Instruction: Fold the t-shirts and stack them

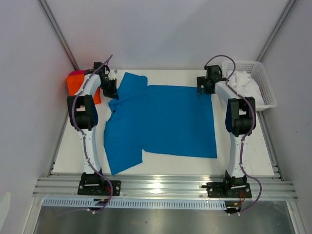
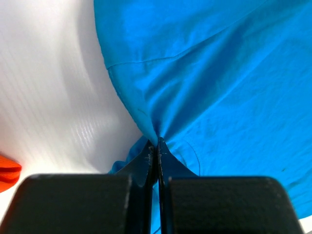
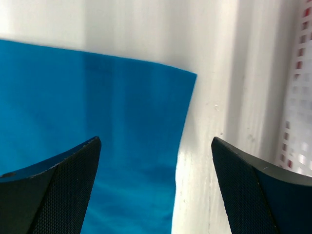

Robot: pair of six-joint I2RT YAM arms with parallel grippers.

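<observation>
A blue t-shirt (image 1: 161, 122) lies spread over the middle of the white table (image 1: 243, 161). At its upper left, my left gripper (image 1: 112, 92) is shut on the shirt's edge; in the left wrist view the fingertips (image 2: 163, 151) pinch the bunched fabric (image 2: 214, 97). At the shirt's upper right corner, my right gripper (image 1: 202, 84) stands open; the right wrist view shows that corner (image 3: 161, 92) between and ahead of its wide-spread fingers (image 3: 156, 165).
An orange-red cloth pile (image 1: 75, 80) lies at the far left, beside the left arm. A white basket (image 1: 265, 92) with white cloth stands at the back right, close to the right gripper.
</observation>
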